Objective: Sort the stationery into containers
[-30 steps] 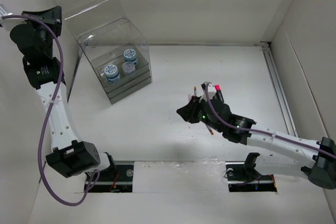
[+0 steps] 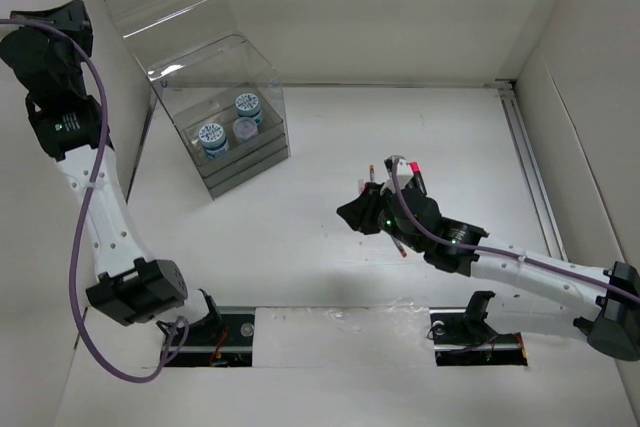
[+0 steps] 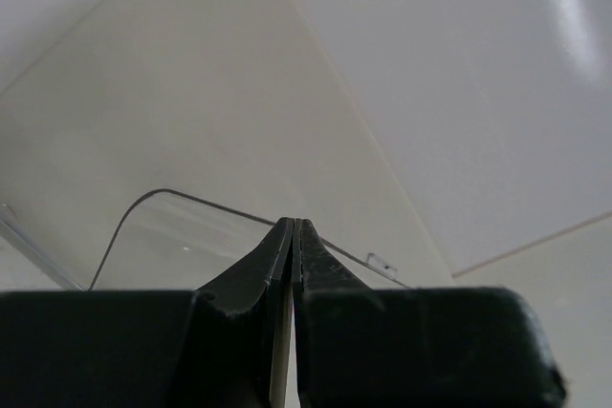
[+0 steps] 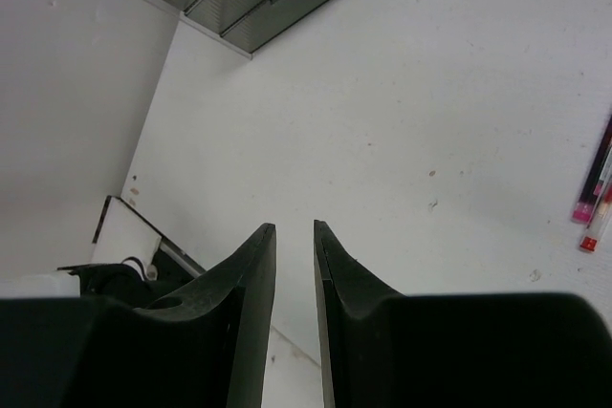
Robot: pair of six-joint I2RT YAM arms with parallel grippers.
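A clear-lidded organizer (image 2: 245,167) stands at the back left with its lid raised, holding round tubs (image 2: 213,139) with blue and white tops. Pens (image 4: 588,198), some pink or red tipped, lie on the right of the table, partly under the right arm in the top view. My left gripper is high at the far left, beside the organizer's raised lid, shut with nothing visible between its fingers. My right gripper hangs above the table left of the pens, part open with nothing between its fingers.
White walls enclose the table (image 2: 250,247) at the back and sides. The middle and front left of the table are clear. A purple cable runs along each arm.
My left arm's upper end has shifted toward the left wall in the top view. The right arm looks nearly still.
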